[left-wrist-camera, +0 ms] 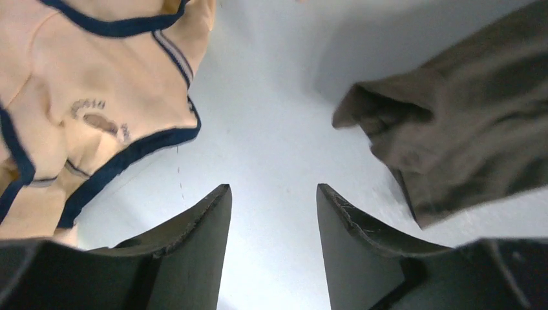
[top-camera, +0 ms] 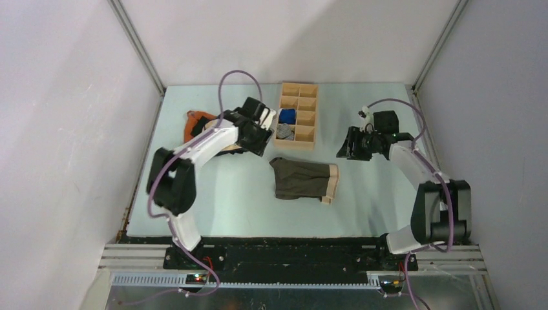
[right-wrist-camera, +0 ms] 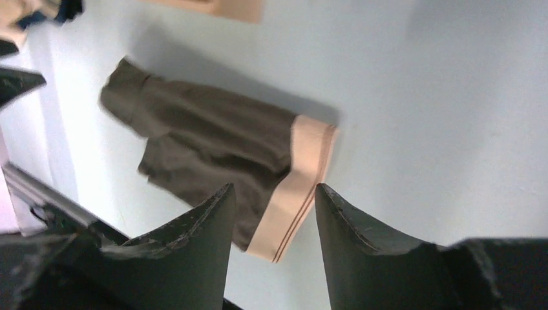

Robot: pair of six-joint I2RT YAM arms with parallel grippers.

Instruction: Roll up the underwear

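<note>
The dark olive underwear with a beige waistband lies flat, somewhat rumpled, at the middle of the table, waistband to the right; its left corner is bunched in the right wrist view. My left gripper is raised above and left of it, fingers apart with nothing between them, beside a cream garment in its wrist view. My right gripper hangs above and right of the waistband, open and empty.
A wooden divider box with blue and grey items stands at the back. A pile of orange, black and cream clothes lies back left. The front and right of the table are clear.
</note>
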